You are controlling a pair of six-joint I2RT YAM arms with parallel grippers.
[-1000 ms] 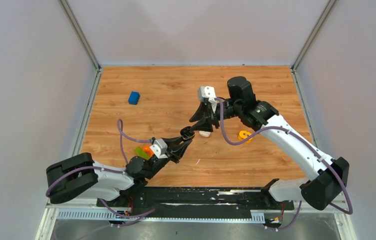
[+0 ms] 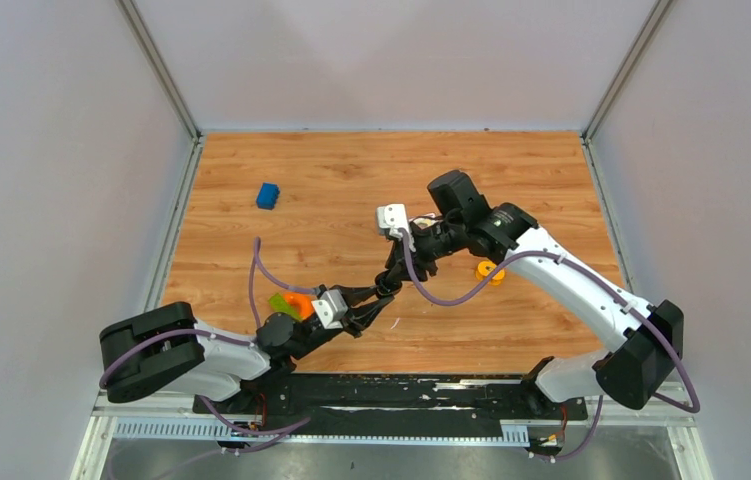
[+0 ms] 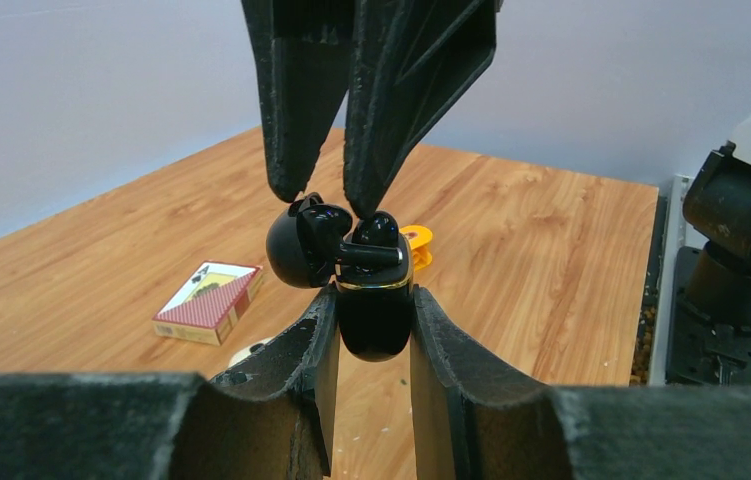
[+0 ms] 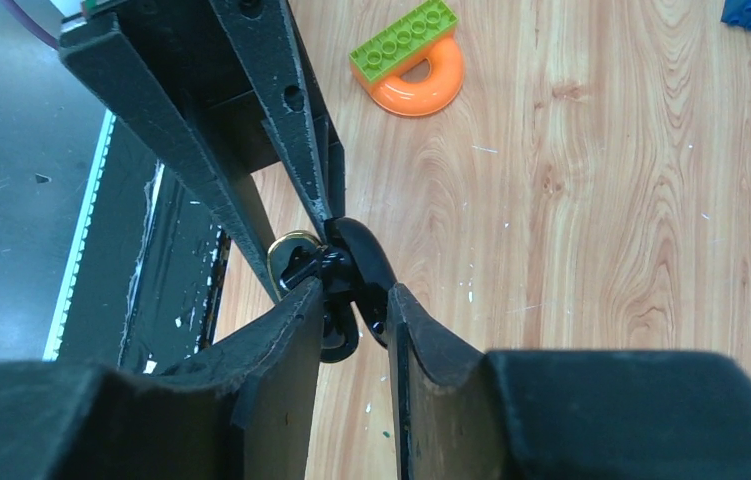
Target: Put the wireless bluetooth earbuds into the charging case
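Note:
The black charging case point(image 3: 375, 325) is pinched between the fingers of my left gripper, which is shut on it. Its rounded lid point(image 3: 296, 250) stands open to one side, and a gold line runs along the rim. A glossy black earbud point(image 3: 378, 230) shows at the mouth of the case; how deep it sits is unclear. My right gripper comes down from above, its narrowly parted fingertips close to the lid and the earbud. In the right wrist view, the case's dark parts point(image 4: 363, 265) lie at the tips of my right gripper; contact is hard to judge.
A green block point(image 4: 403, 38) with an orange ring point(image 4: 421, 85) lies near the left arm. Farther off are a blue block point(image 2: 267, 196), a yellow piece point(image 2: 490, 272) and a patterned box point(image 3: 209, 300). Much of the wooden table is bare.
My right gripper has come down and toward the front, closer to the case. The left gripper, with the case, has shifted slightly right and frontward over the second.

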